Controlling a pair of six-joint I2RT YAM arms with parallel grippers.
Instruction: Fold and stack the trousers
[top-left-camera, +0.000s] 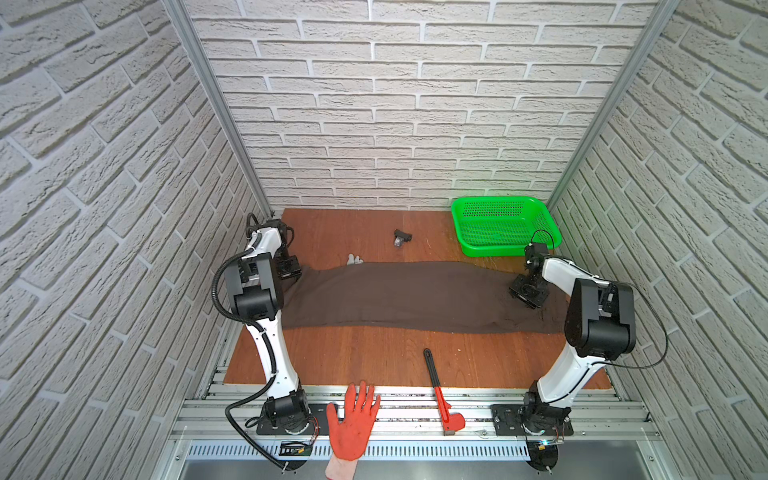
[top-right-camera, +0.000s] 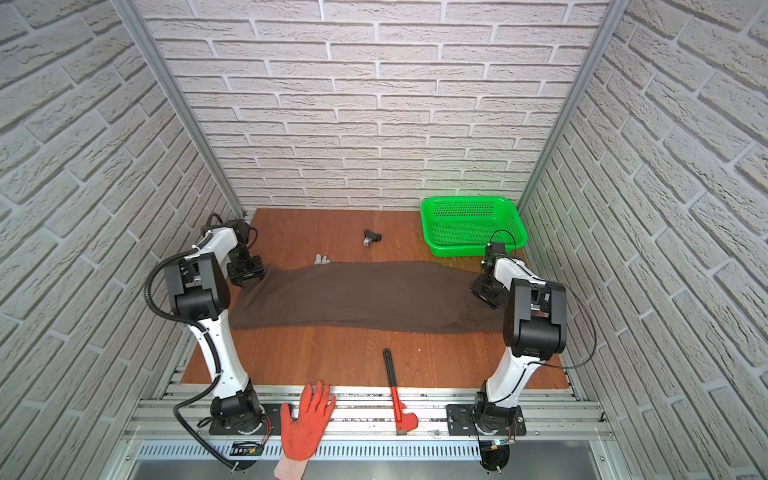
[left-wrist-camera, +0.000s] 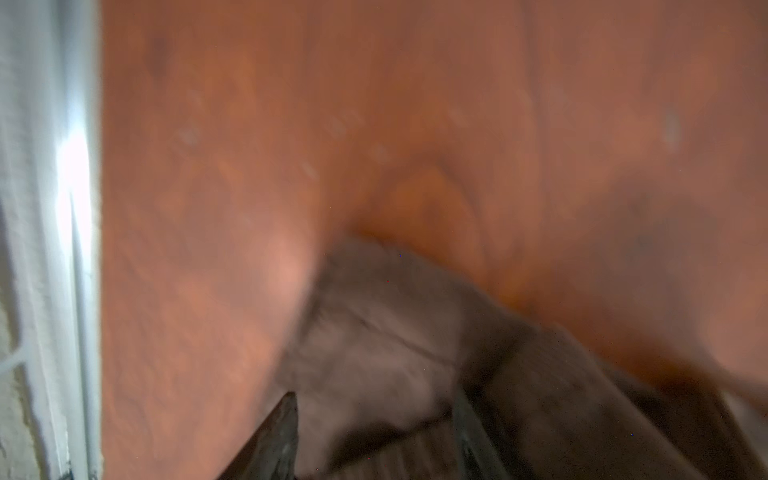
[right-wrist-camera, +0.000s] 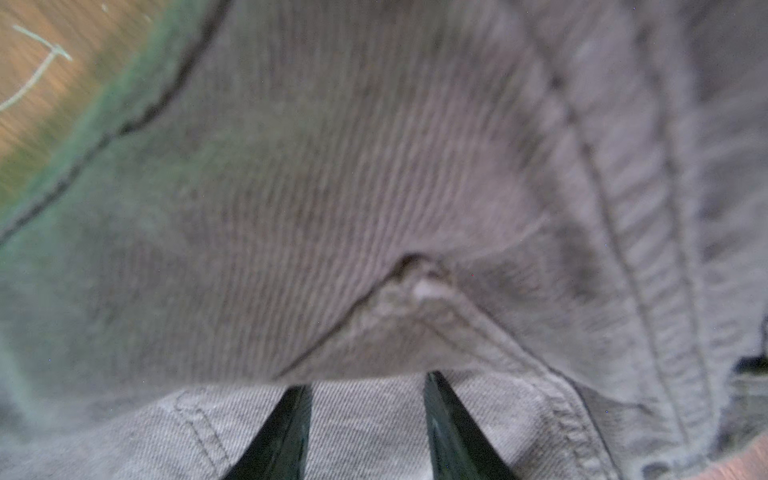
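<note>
Brown trousers lie stretched lengthwise across the table, nearly from its left side to its right. At their left end my left gripper hovers close over the cloth; in the left wrist view its fingers stand apart above a corner of the trousers, gripping nothing. Over the right end is my right gripper. Its fingers are also spread, with ribbed cloth and a seamed edge just ahead and no cloth seen pinched.
A green basket stands at the back right, empty. Small grey items lie behind the trousers, with a pale one near their back edge. A red wrench and a red glove are at the front.
</note>
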